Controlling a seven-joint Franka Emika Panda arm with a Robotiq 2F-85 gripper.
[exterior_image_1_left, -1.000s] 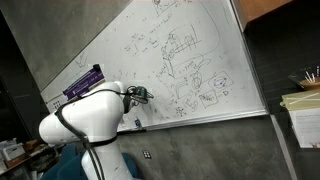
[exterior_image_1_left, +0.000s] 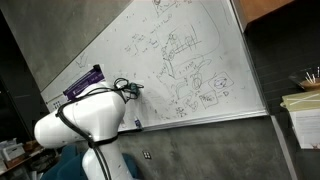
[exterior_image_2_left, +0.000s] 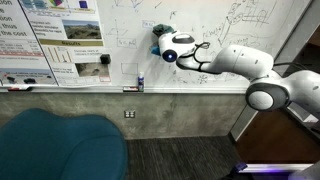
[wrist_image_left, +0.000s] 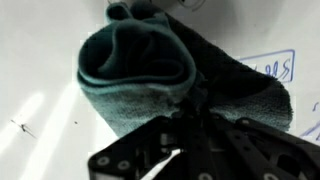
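A folded teal cloth (wrist_image_left: 140, 62) is bunched between the fingers of my gripper, which is shut on it. The cloth spreads to both sides of the fingers in the wrist view and lies close against the whiteboard (wrist_image_left: 40, 60); whether it presses on the board I cannot tell. In exterior view 2 the cloth (exterior_image_2_left: 161, 32) shows as a small dark patch at the board, beside the white arm's end. Marker drawings cover much of the whiteboard (exterior_image_1_left: 180, 60). Blue writing (wrist_image_left: 275, 66) stands right of the cloth in the wrist view.
A blue bottle (exterior_image_2_left: 141, 82) stands on the board's tray (exterior_image_2_left: 185, 90). Posters (exterior_image_2_left: 75, 40) hang at the left of the board. A teal chair (exterior_image_2_left: 65, 140) is below them. Papers (exterior_image_1_left: 305, 115) and a holder with sticks lie at the right.
Near the board, the arm's end and the cloth have moved up and sideways over the last second. The cloth remains in the gripper.
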